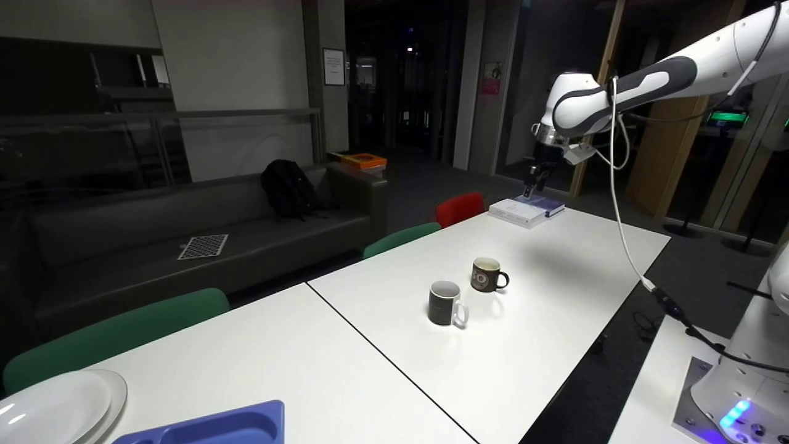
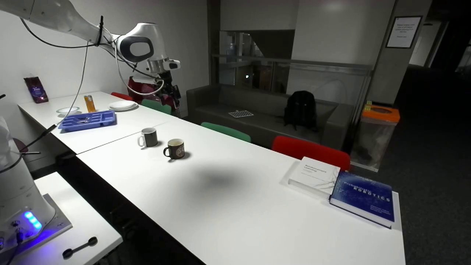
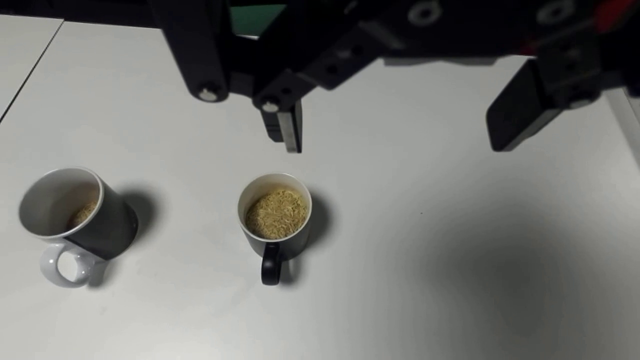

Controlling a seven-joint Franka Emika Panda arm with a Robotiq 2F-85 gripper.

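Two mugs stand upright on the white table. The black-handled mug (image 3: 277,210) is filled with a tan, grain-like material, and a grey mug (image 3: 114,225) with a white handle is left of it in the wrist view. A little of similar material shows inside the grey one. High over the table my gripper is open, its fingers wide apart and only table visible between them. Both mugs are clear of it. In exterior view 2 the gripper (image 2: 176,96) hangs well above the tabletop.
A white book (image 2: 315,173) and a blue book (image 2: 363,196) lie at one end of the table. A blue cutlery tray (image 2: 90,121), plates (image 2: 123,105) and an orange container (image 2: 89,103) occupy the other end. Bare tabletop (image 2: 247,207) lies between mugs and books.
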